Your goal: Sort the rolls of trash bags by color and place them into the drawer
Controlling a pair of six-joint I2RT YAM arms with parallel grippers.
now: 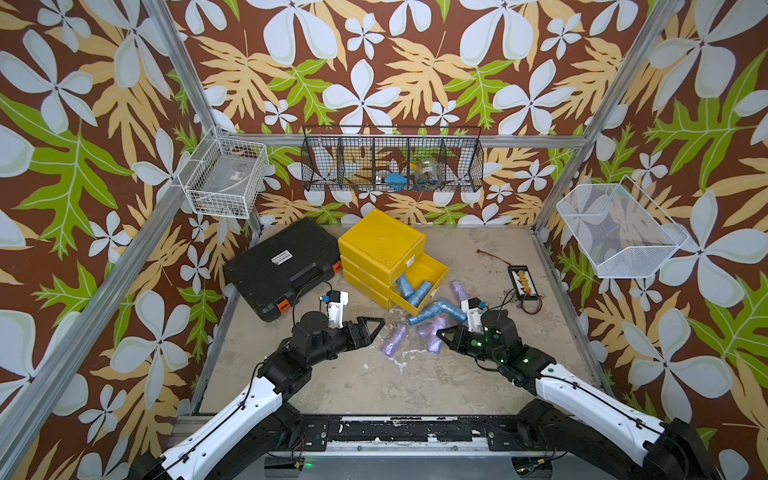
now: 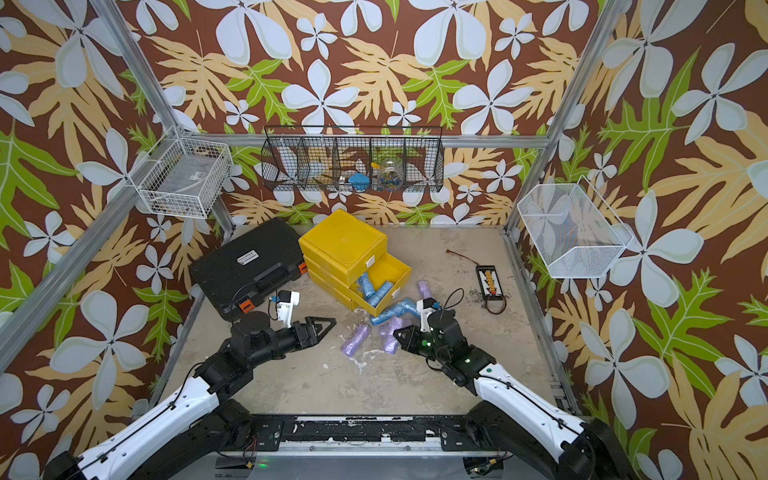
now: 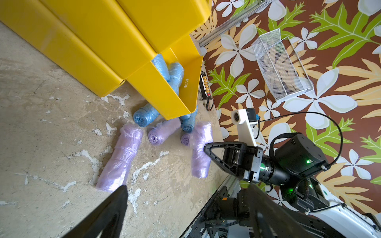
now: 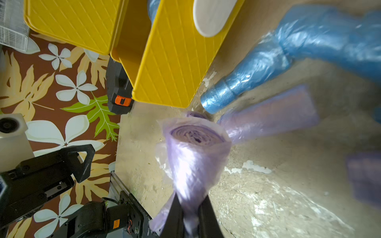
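Note:
The yellow drawer stack (image 1: 381,246) has its middle drawer (image 3: 149,95) pulled out, with blue rolls (image 3: 174,74) inside. More blue rolls (image 4: 246,71) lie beside it. A purple roll (image 3: 119,158) lies on the table near my left gripper, which is open and empty. My right gripper is shut on a purple roll (image 4: 196,158), held upright above the table in front of the drawer. Other purple rolls (image 4: 269,113) lie under and beside it.
A black case (image 1: 281,264) sits at back left, a black battery holder (image 2: 490,284) at right. Wire baskets (image 1: 224,176) hang on the frame and back rail. The front table is mostly clear.

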